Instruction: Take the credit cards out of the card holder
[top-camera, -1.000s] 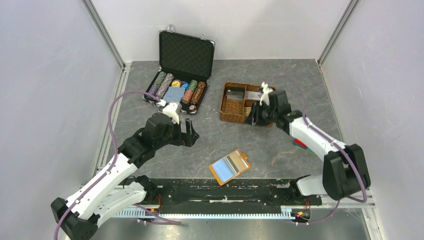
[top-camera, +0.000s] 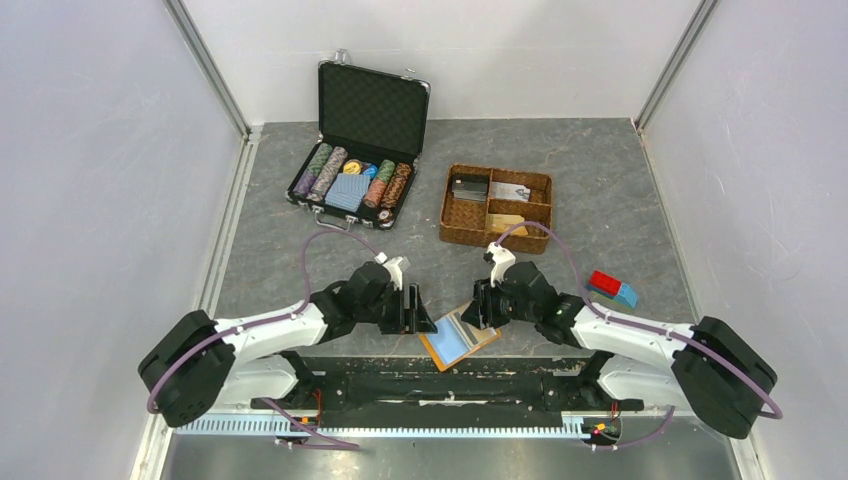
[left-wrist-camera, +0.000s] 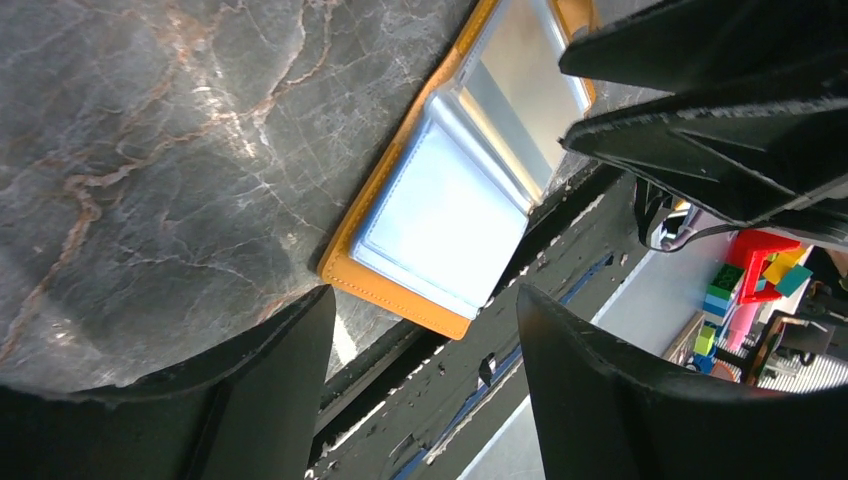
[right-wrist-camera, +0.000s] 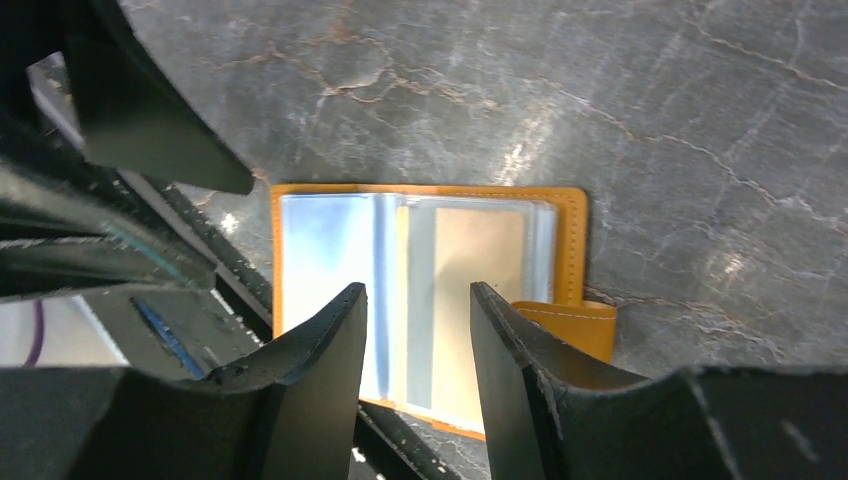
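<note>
An orange card holder (top-camera: 438, 354) lies spread open on the table near its front edge, between my two arms. Its clear sleeves show a pale blue side (left-wrist-camera: 447, 215) and a beige, grey-striped side (right-wrist-camera: 480, 265). At the blue end, my left gripper is parted, with nothing between its fingers. Over the beige end hangs my right gripper, open and empty, close to the orange flap (right-wrist-camera: 570, 325). In the top view the grippers cover part of the holder. Whether either touches it, I cannot tell.
A wicker basket (top-camera: 462, 238) with compartments stands behind, holding a few flat items. An open case (top-camera: 372, 100) of poker chips sits at the back left. Red and blue blocks (top-camera: 612, 288) lie at the right. Both hands are close together.
Both arms have come down toward the front and inward, the left from beside the chip case, the right from the basket. The card holder lies where it was.
</note>
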